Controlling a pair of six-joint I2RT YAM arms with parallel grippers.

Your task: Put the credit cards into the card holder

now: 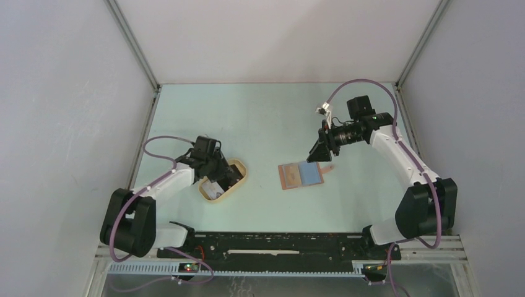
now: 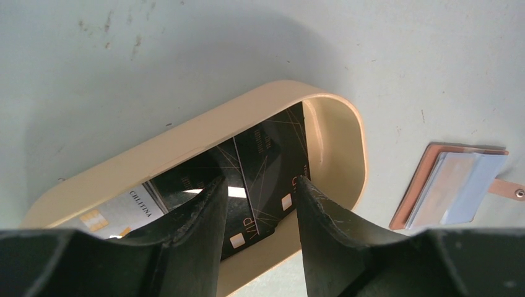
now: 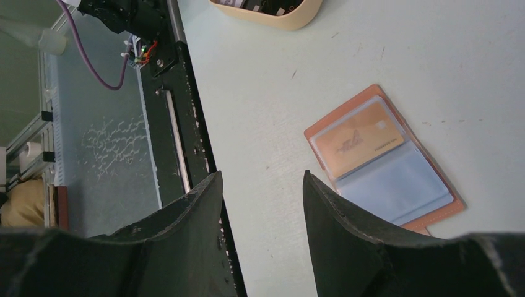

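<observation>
An open card holder (image 1: 300,175) lies right of centre, with a tan card (image 3: 357,137) in one sleeve. A beige tray (image 1: 241,173) at the left holds black cards (image 2: 272,154) and a white card (image 2: 121,213). My left gripper is over the tray, its fingertips close to the black cards; whether anything is between them is unclear. My right gripper hangs over the table near the card holder, its fingers apart and empty.
The table (image 1: 260,111) is clear at the back and between tray and holder. A dark rail (image 1: 272,241) runs along the front edge.
</observation>
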